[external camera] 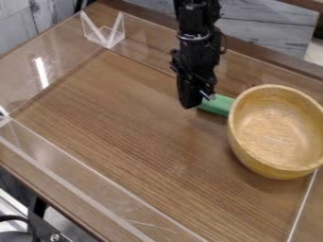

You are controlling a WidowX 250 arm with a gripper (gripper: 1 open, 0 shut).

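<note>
My gripper [191, 97] hangs down at the upper middle of the table, just left of a green object [216, 104] that lies partly behind a beige oval bowl [275, 132]. The gripper looks shut, and nothing shows clearly between its dark fingertips. The bowl takes up the right side of the table, and the green object reaches toward its rim.
The wooden table [127, 151] is mostly clear across the left and front. A clear plastic piece [105, 30] stands at the back left. Dark cables lie at the lower left corner.
</note>
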